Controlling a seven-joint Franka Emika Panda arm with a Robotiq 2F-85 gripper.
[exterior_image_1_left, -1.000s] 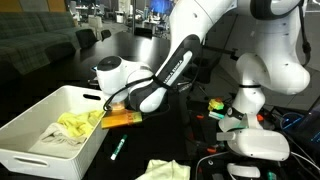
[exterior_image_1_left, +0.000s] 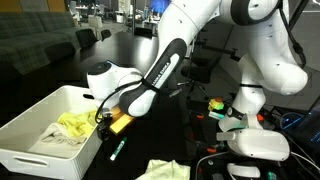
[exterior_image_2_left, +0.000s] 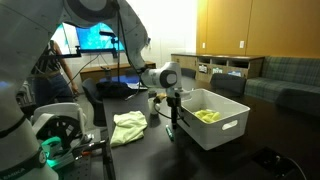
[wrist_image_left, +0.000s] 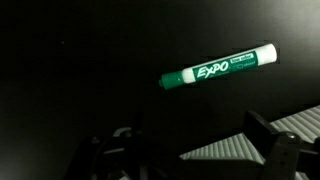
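A green-and-white EXPO marker (wrist_image_left: 218, 66) lies on the dark table, cap pointing left and down in the wrist view. In exterior view 1 the marker (exterior_image_1_left: 118, 149) rests beside the box's near corner. My gripper is open above the table, its dark fingers low in the wrist view with nothing between them. The marker is beyond the fingertips, not touched. A white box (exterior_image_1_left: 40, 160) stands at the left with a yellow cloth (exterior_image_1_left: 77, 123) inside; the box's side is close to my gripper.
A pale cloth (exterior_image_1_left: 166, 170) lies on the front of the table. In exterior view 2 the dark table (exterior_image_2_left: 240, 150) is clear in front of the box. Chairs and other furniture stand farther back.
My arm has shifted left in exterior view 1 and come lower, toward the box's near side. The marker, the box and the cloths have stayed put.
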